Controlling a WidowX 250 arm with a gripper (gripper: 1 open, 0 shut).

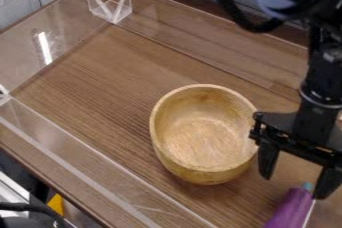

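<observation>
My gripper (293, 147) is on the right, its black fingers pointing down, open and low over the table just right of a yellow round bowl (187, 132). A purple elongated object (287, 215) lies at the bottom right, just below the gripper, its lighter tip near the fingers. The bowl is empty.
The wooden table (120, 92) is mostly clear at the left and back. A small clear wire-like holder (110, 2) stands at the far back left. Dark cables lie at the bottom left edge.
</observation>
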